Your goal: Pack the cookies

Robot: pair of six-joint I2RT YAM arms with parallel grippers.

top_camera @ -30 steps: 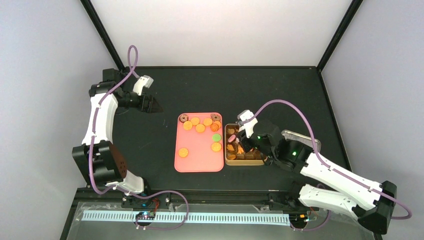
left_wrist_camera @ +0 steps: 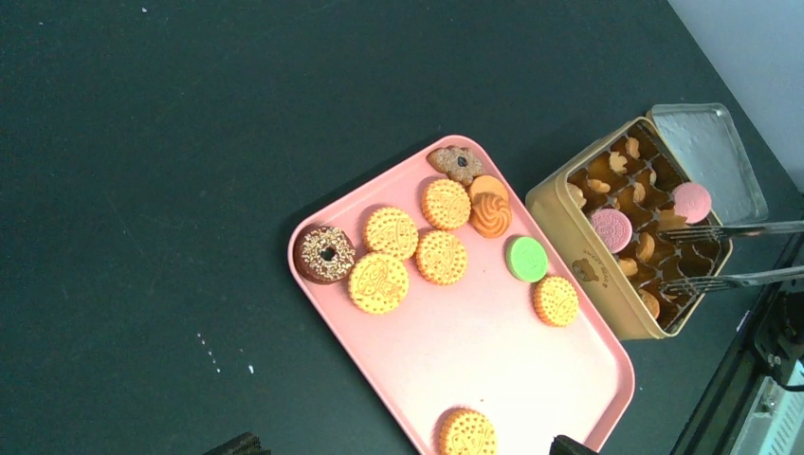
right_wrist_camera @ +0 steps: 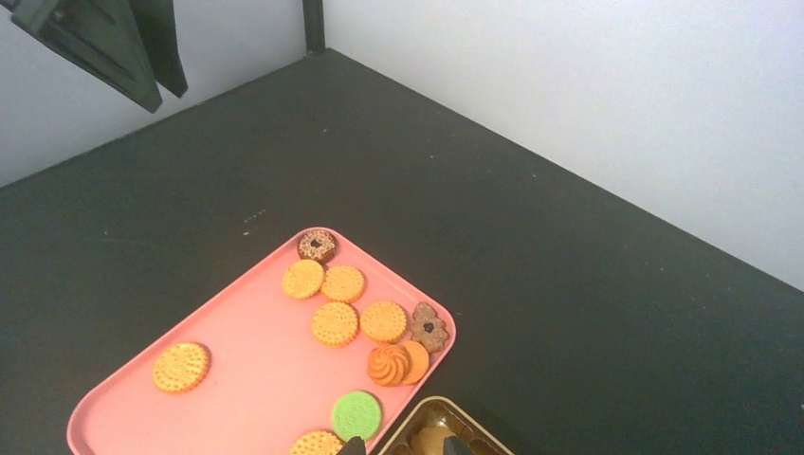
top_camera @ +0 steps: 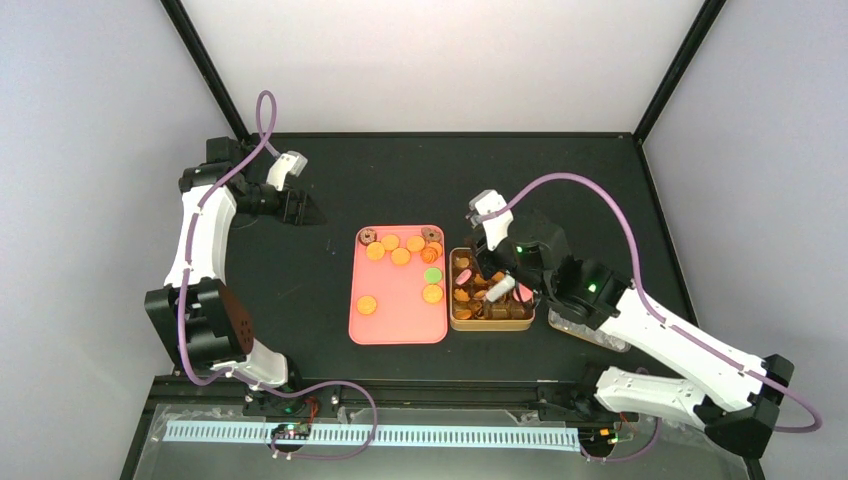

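The pink tray (top_camera: 400, 320) carries several round yellow cookies (right_wrist_camera: 180, 368), a chocolate ring cookie (left_wrist_camera: 324, 254), a brown flower cookie (left_wrist_camera: 456, 163), an orange swirl cookie (left_wrist_camera: 491, 215) and a green disc (left_wrist_camera: 526, 259). On its right stands the gold box (left_wrist_camera: 593, 246), filled with small cookies, and a pink cookie (left_wrist_camera: 612, 230) lies among them. A second pink cookie (left_wrist_camera: 692, 202) is near the box's far side. My left gripper (top_camera: 312, 212) is open and empty, left of the tray. Over the box, my right gripper holds a pair of metal tongs between its fingers.
A clear lid (left_wrist_camera: 716, 156) lies beyond the box, partly under my right arm (top_camera: 680, 335) in the top view. Dark table surface (top_camera: 400, 180) is free behind and left of the tray.
My right arm has shifted slightly left and toward the back of the table. A pink cookie and a pale piece now show at the box's right side. The left arm and tray look unchanged.
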